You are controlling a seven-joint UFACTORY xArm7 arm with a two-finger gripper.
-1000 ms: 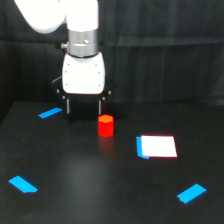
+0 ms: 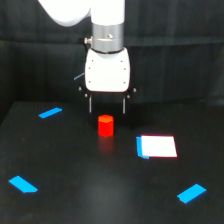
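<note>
A white robot arm reaches down from the top with its dark gripper, fingers spread apart and empty, just above a small red block on the black table. The block stands upright on its own, below the gap between the fingertips. To its right lies a white card with a red edge and a blue piece along its left side.
Blue tape strips lie at the back left, front left and front right. The black table is otherwise clear, with a dark curtain behind.
The arm and open gripper have moved to the right, from left of the red block to over it. The block and card have not moved.
</note>
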